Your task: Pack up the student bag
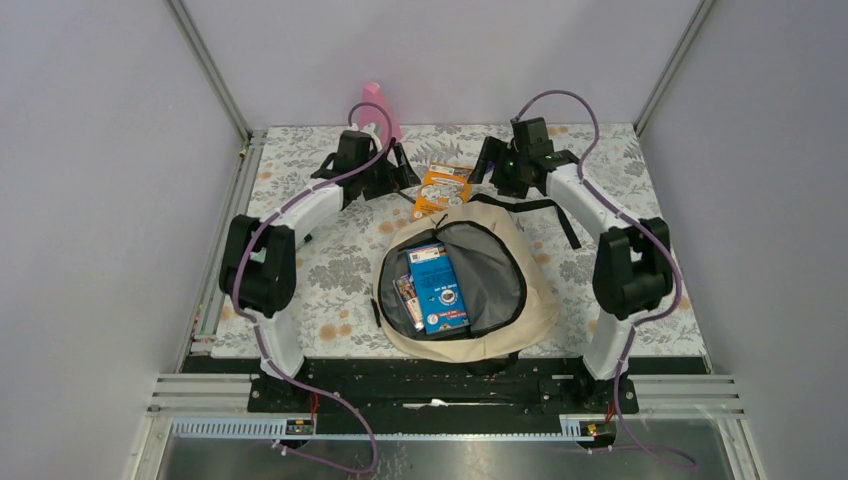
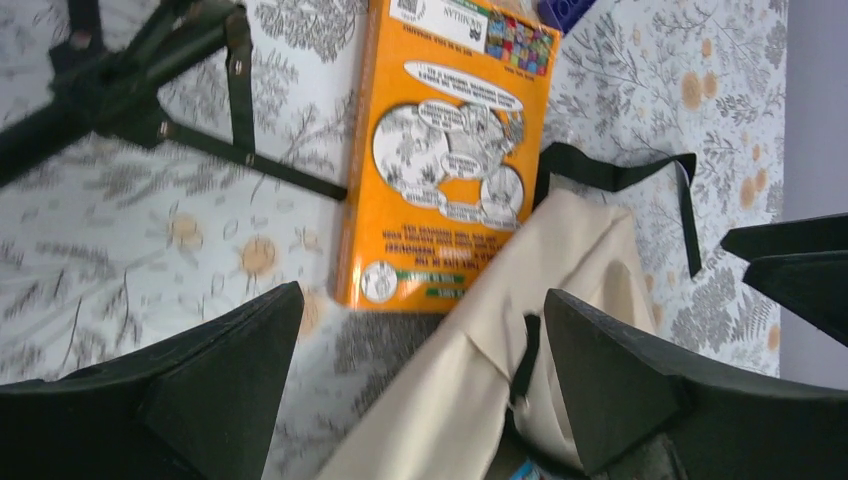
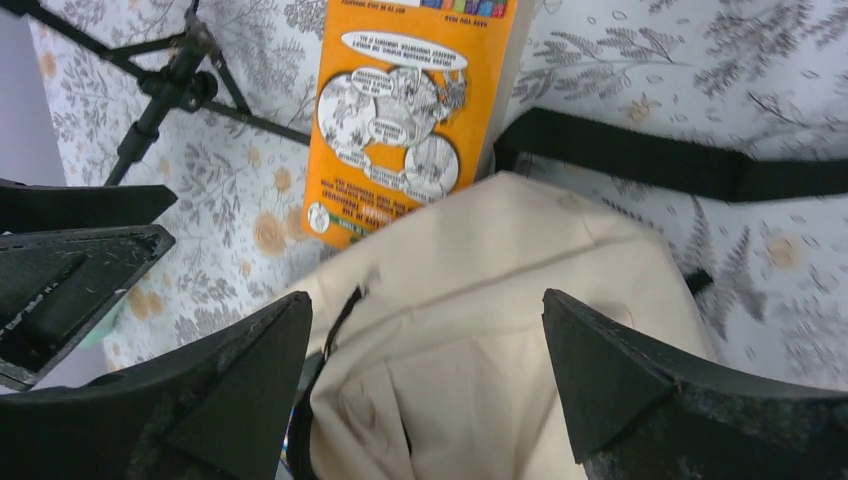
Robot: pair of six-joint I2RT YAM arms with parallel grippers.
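Observation:
A beige backpack [image 1: 530, 300] lies unzipped at the table's front middle, holding a blue book [image 1: 438, 290] and smaller items beside it. An orange book [image 1: 440, 190], also large in both wrist views [image 2: 440, 180] [image 3: 400, 120], lies flat at the bag's back edge. Above the table, my left gripper [image 1: 398, 172] hangs open at the book's left, and my right gripper [image 1: 490, 162] hangs open at its right. In each wrist view the fingers stand wide apart with nothing held.
A black folding stand [image 2: 120, 105] lies left of the orange book, partly under the left arm. A pink object [image 1: 372, 100] stands at the back wall. A small blue item [image 2: 565, 12] lies behind the book. A black strap [image 3: 640, 150] trails right from the bag.

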